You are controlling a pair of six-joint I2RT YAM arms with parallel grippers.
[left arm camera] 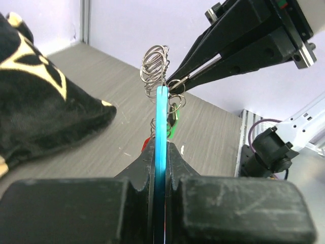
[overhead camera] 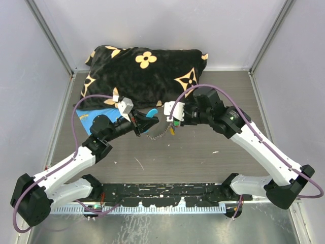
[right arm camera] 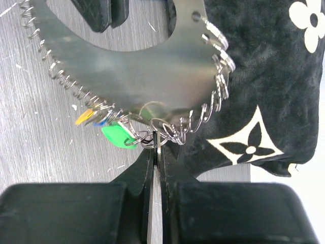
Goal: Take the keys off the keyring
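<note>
My left gripper is shut on a metal plate with a light-blue edge [left arm camera: 161, 117], upright between its fingers. In the right wrist view the plate [right arm camera: 127, 76] is curved steel with a wire coil along its rim. Coloured key tags hang near the coil: green [right arm camera: 117, 134] and orange [right arm camera: 84, 117]. My right gripper is shut at the coil, on a thin metal piece of the keyring. The top view shows both grippers close together over the middle of the table, the right one partly covering the tags.
A black patterned cloth [overhead camera: 142, 71] lies bunched across the back, over a blue sheet [overhead camera: 89, 119]. The grey table's front and right [overhead camera: 218, 157] are clear. White walls enclose the sides and back.
</note>
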